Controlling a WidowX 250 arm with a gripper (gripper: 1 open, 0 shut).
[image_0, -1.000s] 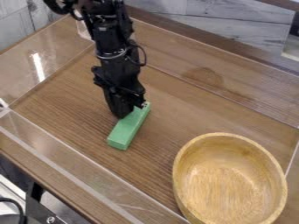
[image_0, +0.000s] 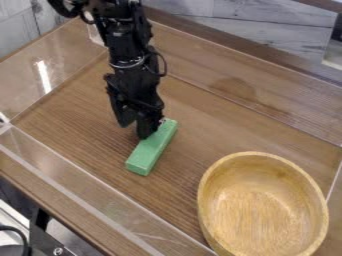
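Note:
My black gripper (image_0: 138, 118) is low over the wooden table at the centre-left, just at the upper end of a green rectangular block (image_0: 151, 150). The block lies flat and slanted, its lower part clear of the gripper. The dark fingers are hard to make out against each other; they look apart, with nothing clearly held between them.
A large pale yellow bowl (image_0: 262, 205) stands at the lower right. The table (image_0: 247, 110) is clear at the middle right and at the left. A marble-look wall runs along the back, and a dark cable is at the lower left corner.
The gripper has shifted slightly left and back, uncovering more of its fingers beside the green block's upper end. The block shows little change.

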